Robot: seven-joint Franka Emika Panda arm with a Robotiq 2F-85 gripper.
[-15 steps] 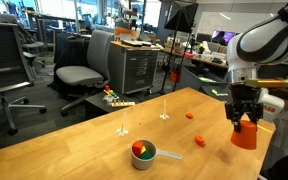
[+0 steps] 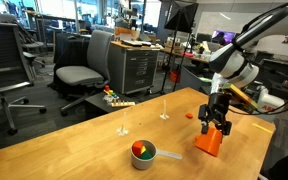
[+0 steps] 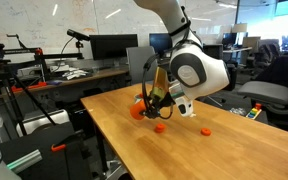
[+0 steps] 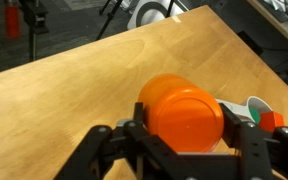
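Note:
An orange cup-like container (image 2: 211, 143) hangs tilted from my gripper (image 2: 214, 128) over the right part of the wooden table. Its rounded orange face (image 4: 184, 118) fills the space between the fingers in the wrist view, so the fingers are shut on it. Whether it touches the table I cannot tell. In exterior view 2 the arm partly hides the container (image 3: 138, 108).
A silver pot (image 2: 143, 154) with red, yellow and green pieces stands near the front, a pale flat utensil (image 2: 169, 155) beside it. Small red pieces (image 3: 206, 132) lie on the table. The far left of the table is clear.
My gripper has moved left with the orange container, which now leans at a slant. The small red piece just left of its former place no longer shows in exterior view 1.

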